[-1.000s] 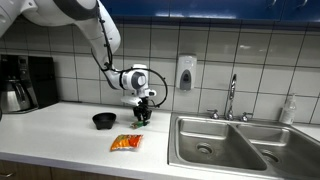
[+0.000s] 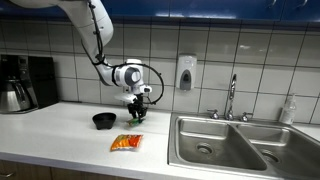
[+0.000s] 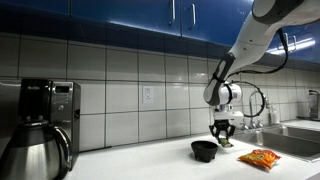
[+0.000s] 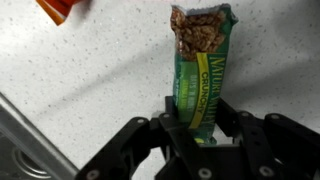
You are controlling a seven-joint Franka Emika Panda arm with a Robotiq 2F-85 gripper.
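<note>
A muesli bar (image 4: 202,65) in a green and yellow wrapper with a brown picture runs up the middle of the wrist view. My gripper is shut on its lower end, one finger on each side. In exterior view 1 the gripper (image 2: 136,117) points down at the back of the counter, right of the black bowl (image 2: 104,120). The bar is only a small greenish patch there; whether it touches the counter is hard to tell.
An orange packet (image 2: 127,142) lies nearer the front edge, its corner also in the wrist view. The double sink (image 2: 205,147) opens to the right. A coffee maker (image 3: 37,145) stands far left. The counter's left front is clear.
In exterior view 1 the arm and gripper have shifted slightly to the left, toward the black bowl. The bowl and the orange packet have not moved.
</note>
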